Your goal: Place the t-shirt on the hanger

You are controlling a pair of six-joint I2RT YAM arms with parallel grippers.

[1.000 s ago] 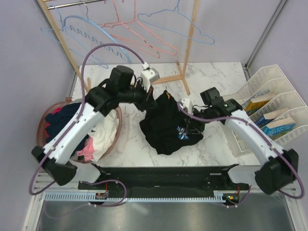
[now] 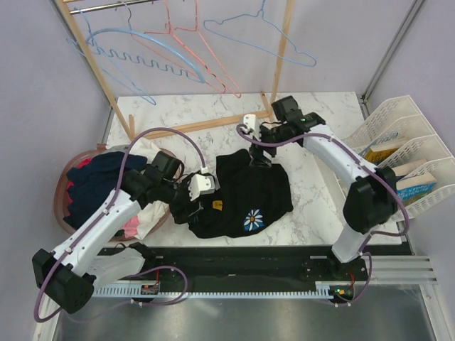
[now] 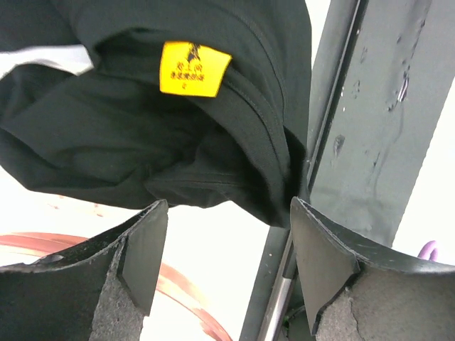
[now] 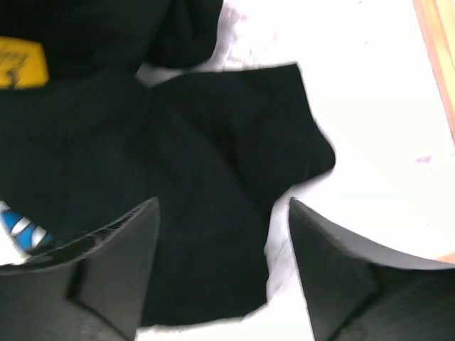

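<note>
A black t-shirt with a white daisy print lies crumpled on the marble table, its yellow label face up. My left gripper hangs open over the shirt's lower-left part, nothing visible between its fingers. My right gripper is open above the shirt's upper-right part, near a folded corner. Several plastic hangers, among them a blue one and a pink one, hang from the rack at the back.
A basket of clothes stands left of the shirt, and white bins with books stand at the right. The rack's wooden foot runs along the table's back. Bare marble shows at back right.
The shirt has been let down flatter onto the table. My left arm has moved down toward the front. My right arm has moved back and left, over the shirt's upper part.
</note>
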